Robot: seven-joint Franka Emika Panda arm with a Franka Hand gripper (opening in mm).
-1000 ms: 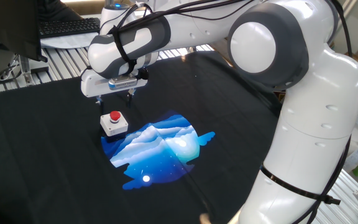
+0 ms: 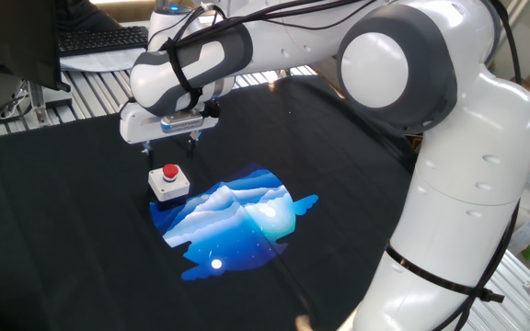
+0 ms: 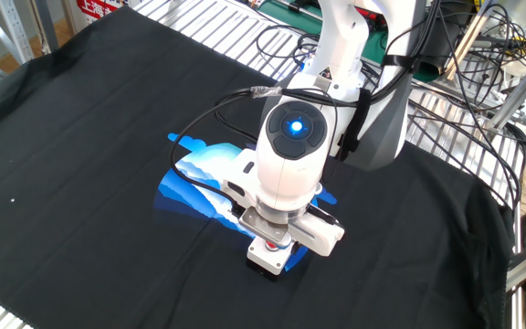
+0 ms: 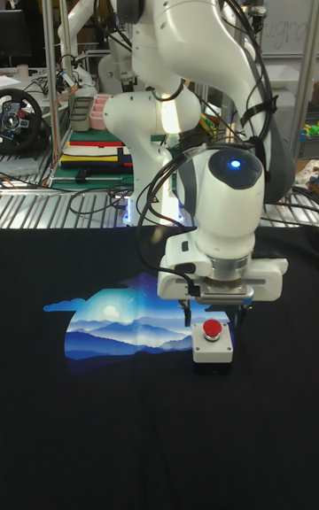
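A white box with a red push button (image 2: 169,172) on top stands upright on the black cloth, at the edge of a blue printed picture (image 2: 237,221). My gripper (image 2: 172,154) hangs just behind and above the box in exterior view 1, its two fingers spread well apart. Exterior view 3 shows the gripper (image 4: 213,313) with one finger to each side of the button box (image 4: 213,350), and nothing held. Seen from above in exterior view 2, the hand covers part of the box (image 3: 268,257), and its fingertips are hidden there.
Bare black cloth (image 3: 89,137) stretches free around the picture and the box. Metal rollers (image 2: 90,95) border the cloth. Loose cables (image 3: 482,55) lie beside the arm's base, and a keyboard (image 2: 102,39) sits beyond the rollers.
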